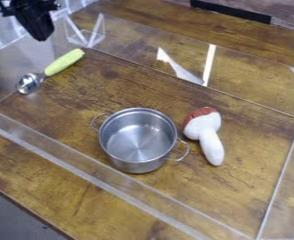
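Observation:
My black gripper (37,21) is high at the top left, partly cut off by the frame's edge, above and apart from a spoon with a yellow-green handle (64,63) and metal bowl (30,83) lying on the wooden table. Its fingers are small and dark, and nothing shows held beneath them. A steel pot (137,141) with two wire handles stands in the middle front, empty. To its right lies a white mushroom-shaped object (210,142) with a reddish-brown top.
Clear plastic walls (75,157) border the work area, with white tape pieces (181,67) near the back. Bare wood (131,80) is free between the spoon and the pot.

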